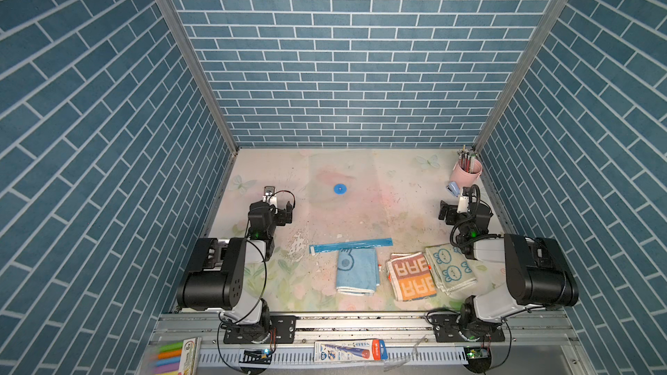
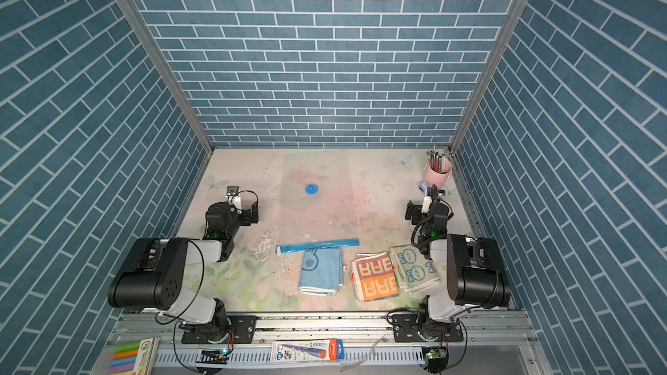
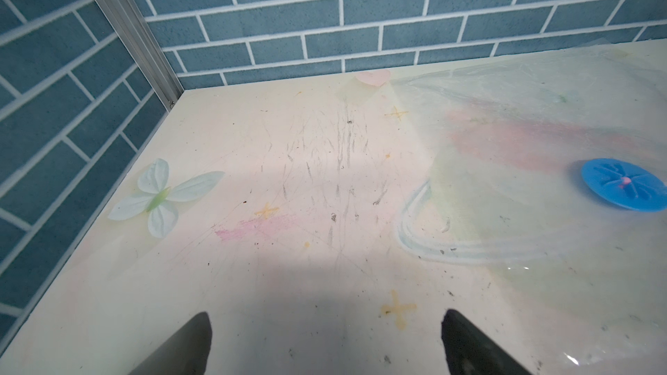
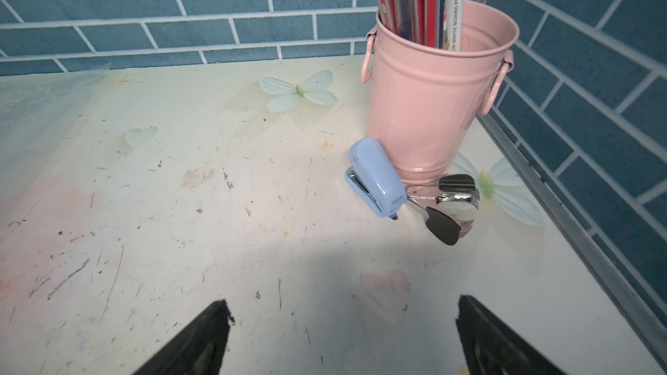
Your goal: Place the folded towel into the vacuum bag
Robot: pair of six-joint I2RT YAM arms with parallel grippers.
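Note:
A clear vacuum bag [image 1: 354, 211] lies flat in the middle of the table, with a round blue valve [image 1: 339, 189] and a blue zip strip [image 1: 351, 246] along its near edge. Just in front of that strip is a folded blue towel [image 1: 357, 272]. To its right lie a folded orange-and-brown towel [image 1: 411, 277] and a folded beige towel [image 1: 450, 268] with a teal pattern. My left gripper hangs open left of the bag, nothing between its fingers. Over on the right, my right gripper is open and empty too, well apart from the towels.
A pink bucket [image 4: 434, 97] of pens stands at the back right, a light blue stapler [image 4: 377, 177] at its foot beside a shiny metal object [image 4: 444, 201]. Free table shows left of the bag and between the bag and bucket. Brick-patterned walls enclose the table.

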